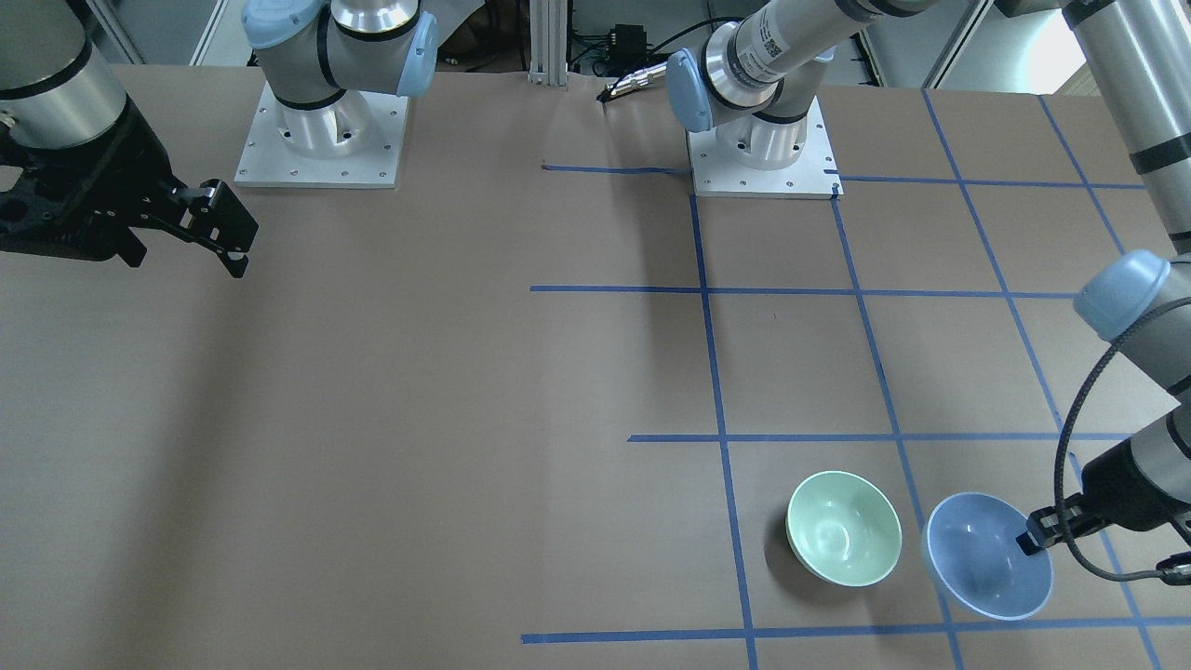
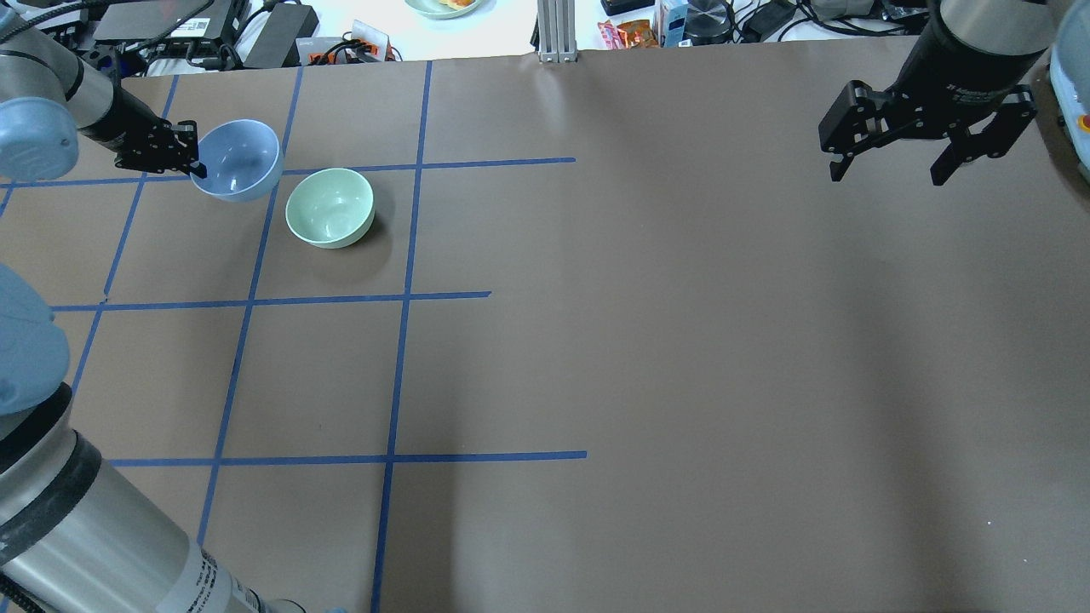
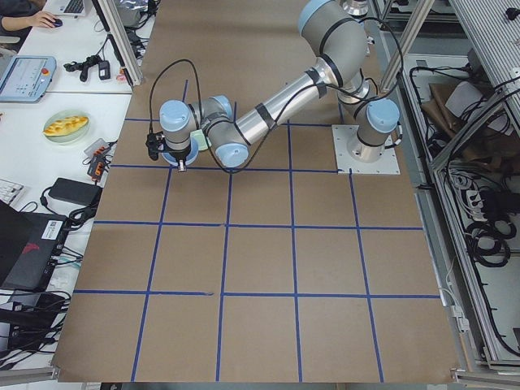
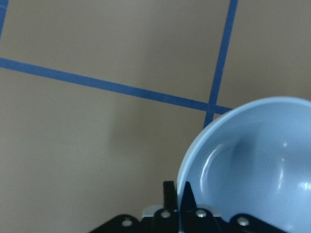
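A blue bowl [image 1: 986,558] is held just above the taped grid at the front right, with my gripper at its near rim. In the left wrist view the two fingertips are closed on that rim, the bowl filling the lower right. Just beside it, toward the middle of the table and slightly apart, stands a mint green bowl [image 1: 843,527], upright and empty. In the top view the blue bowl [image 2: 240,158] lies behind and left of the green bowl [image 2: 329,208].
A second arm's black gripper [image 2: 925,128] hangs at the far side, clear of both bowls. The middle of the table [image 2: 695,337] is bare. Cables and a plate of food lie on the white bench beyond the table's edge.
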